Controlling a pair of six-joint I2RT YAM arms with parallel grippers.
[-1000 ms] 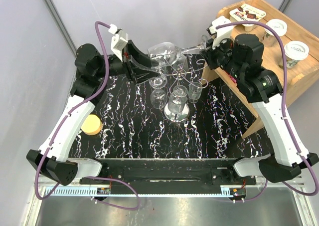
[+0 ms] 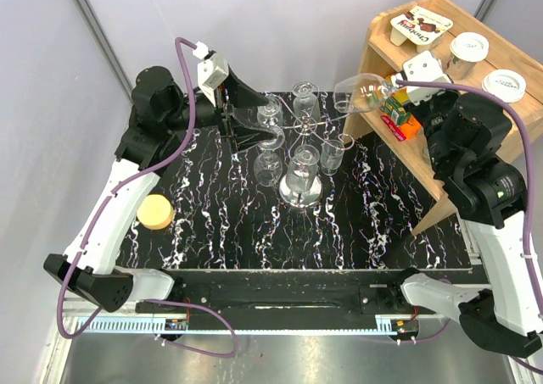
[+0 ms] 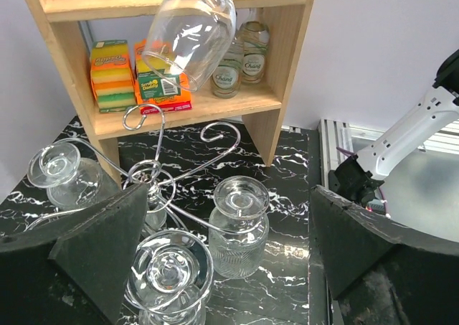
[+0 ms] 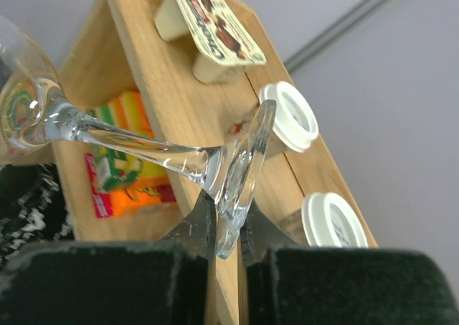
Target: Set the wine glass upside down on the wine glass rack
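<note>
A clear wine glass [image 2: 361, 93] is held sideways by my right gripper, shut on its foot, the bowl pointing left toward the rack. The metal wine glass rack [image 3: 193, 174] stands on the black marble surface, with several upturned glasses and jars around it, among them one [image 2: 301, 172] at the front. My left gripper hangs open at the rack's left side, with glasses seen below and between its fingers.
A wooden shelf [image 2: 377, 45] at the right holds yogurt cups [image 2: 420, 26], sponge packs [image 3: 112, 77] and bottles [image 3: 226, 74]. A yellow round object [image 2: 155, 211] lies at the left. The front of the marble surface is otherwise clear.
My right gripper has moved right with the glass, away from the left gripper and toward the shelf. The left gripper has shifted slightly and its fingers appear more widely spread.
</note>
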